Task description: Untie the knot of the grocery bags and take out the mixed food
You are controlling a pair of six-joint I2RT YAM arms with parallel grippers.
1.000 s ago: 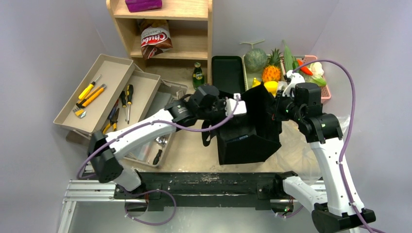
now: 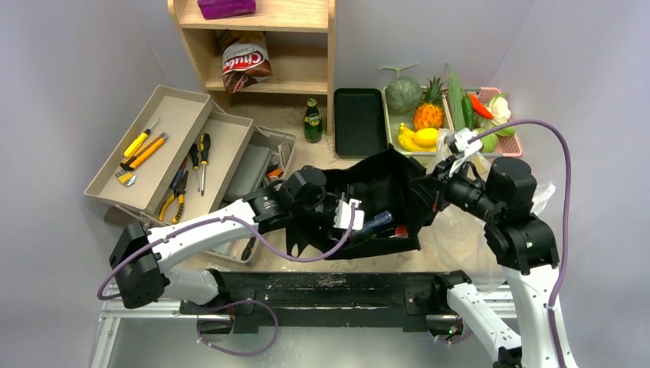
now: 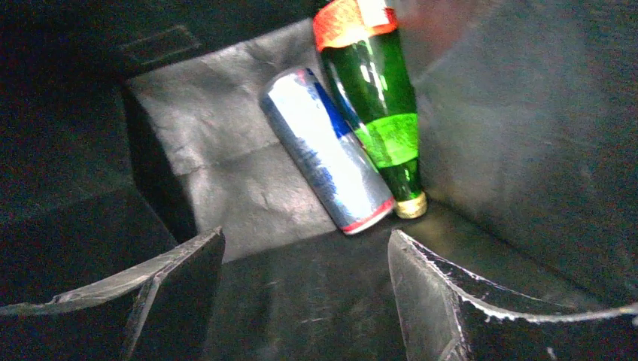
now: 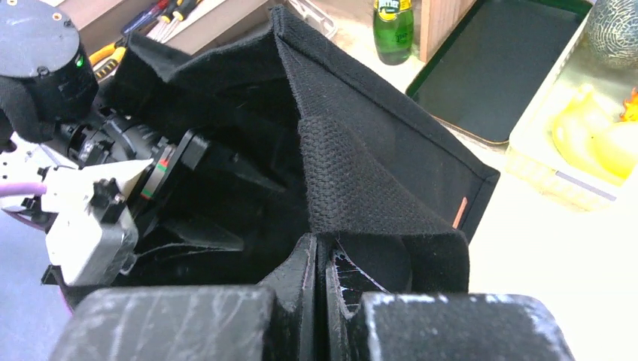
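Observation:
The black bag (image 2: pixel 383 184) stands open at the table's centre. Inside, the left wrist view shows a silver-blue can (image 3: pixel 323 150) lying beside a green bottle (image 3: pixel 369 90) with an orange label and gold cap. My left gripper is over the bag's interior, open, with nothing between its fingers and the can and bottle beyond its tips. My right gripper is shut on the bag's black fabric at its right rim, where a folded strap (image 4: pixel 331 173) rises from the fingers. The top view hides most of the can and bottle.
Tool trays (image 2: pixel 146 107) fill the left. A wooden shelf (image 2: pixel 260 19), small green bottle (image 2: pixel 313 126) and empty dark tray (image 2: pixel 359 111) stand behind. Produce baskets (image 2: pixel 513 149) are at the back right, with clear plastic (image 2: pixel 475 245) on the table below.
My left gripper has moved toward the front and down over the bag. My right gripper has shifted slightly left and toward the front, with the bag's rim moving along and its opening changing shape.

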